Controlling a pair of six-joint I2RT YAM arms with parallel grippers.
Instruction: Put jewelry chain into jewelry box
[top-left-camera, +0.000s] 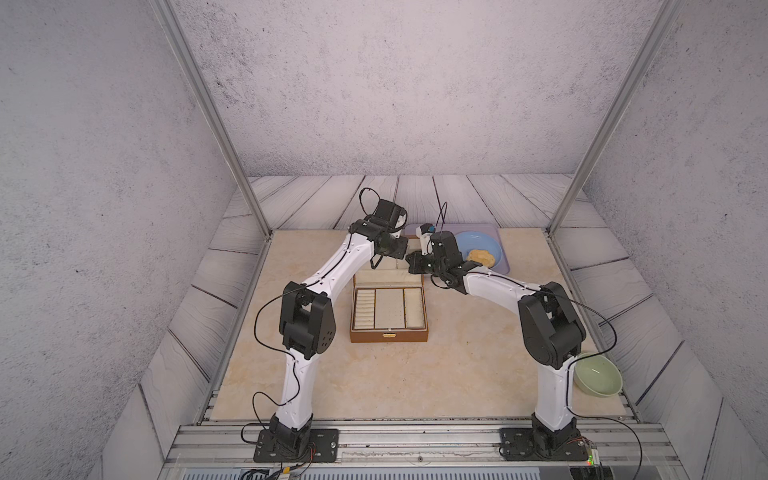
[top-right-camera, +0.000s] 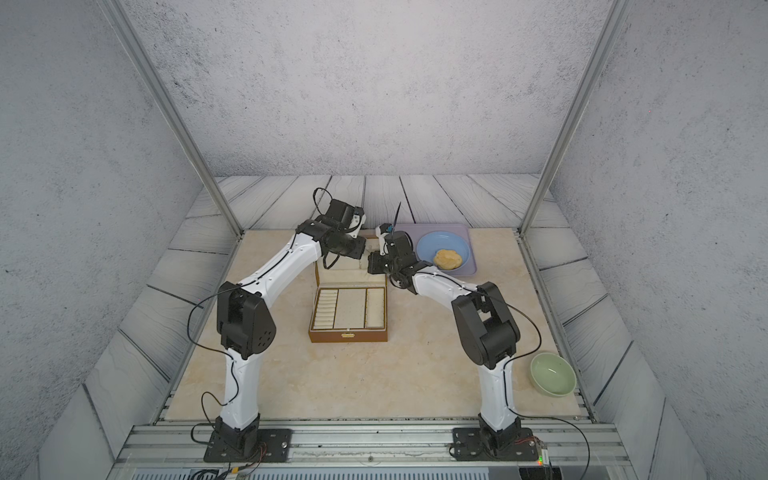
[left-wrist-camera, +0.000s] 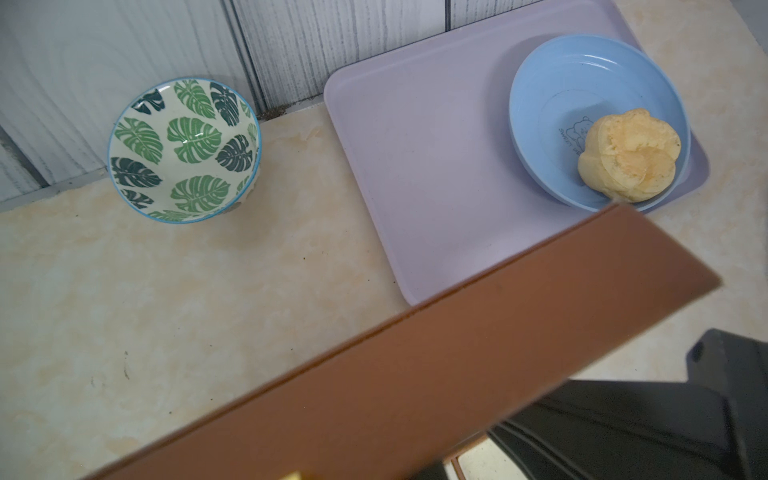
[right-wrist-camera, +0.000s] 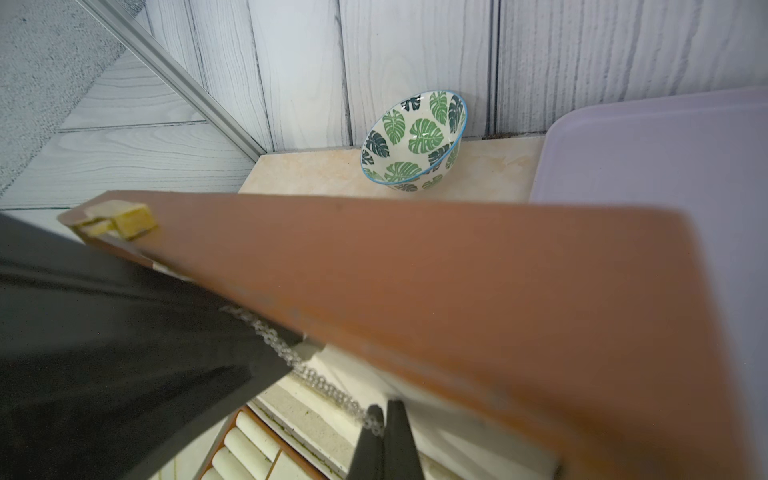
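Observation:
The brown jewelry box (top-left-camera: 389, 337) stands open at mid-table, with cream compartments and its lid (left-wrist-camera: 448, 336) raised at the back. Both grippers come close together over the lid. A silver chain (right-wrist-camera: 316, 380) runs slantwise beside the lid's inner side in the right wrist view. One end meets the fingertips of my right gripper, shut on it. Towards the left arm the chain passes out of sight behind dark gripper parts. My left gripper (top-left-camera: 404, 253) is shut; its fingertips are mostly hidden, so its hold on the chain does not show.
Behind the lid sit a leaf-patterned bowl (left-wrist-camera: 184, 152) and a lilac tray (left-wrist-camera: 432, 160) with a blue plate (left-wrist-camera: 552, 152) and a bread roll (left-wrist-camera: 632, 156). A green bowl (top-left-camera: 598, 376) stands at the right front. The front table area is otherwise clear.

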